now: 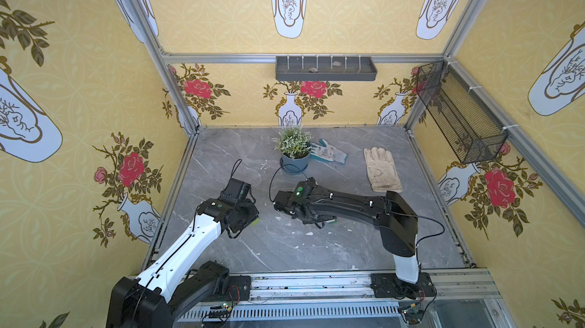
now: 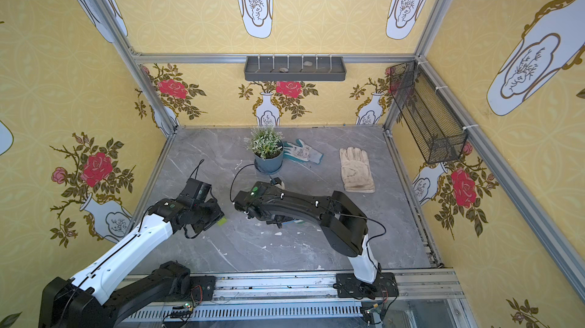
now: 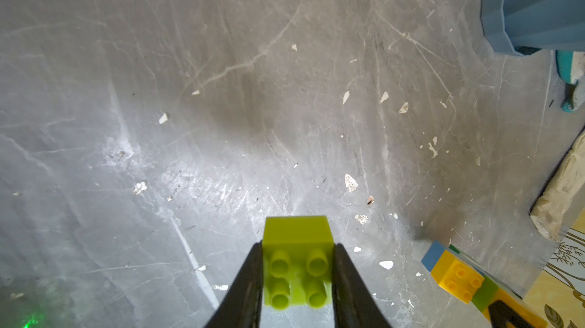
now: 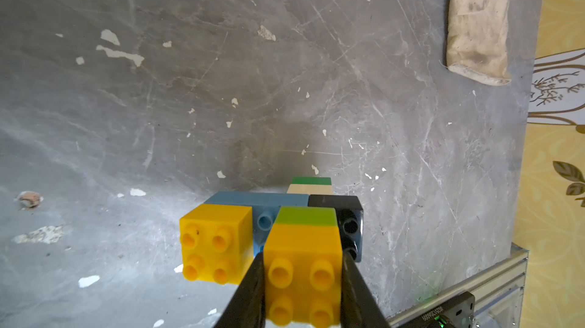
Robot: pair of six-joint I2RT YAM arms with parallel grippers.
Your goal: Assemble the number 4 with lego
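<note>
In the left wrist view my left gripper is shut on a lime-green brick (image 3: 297, 233); its arm stands at the left of the table. In the right wrist view my right gripper is shut on a block of yellow (image 4: 301, 242) and lime layers, part of or over a cluster of bricks with a yellow brick (image 4: 216, 242), blue (image 4: 231, 198), black (image 4: 350, 206) and green-and-cream (image 4: 309, 184) pieces. I cannot tell if it rests on the table. The same cluster shows at the left wrist view's lower right. Both top views mostly hide it under the right arm.
A plant pot (image 1: 295, 164) stands at the back centre, beside a blue-grey glove (image 1: 329, 153). A beige glove (image 1: 382, 170) lies at the right. A mesh basket (image 1: 463, 120) hangs on the right wall. The table's left part (image 2: 176, 151) is mostly clear.
</note>
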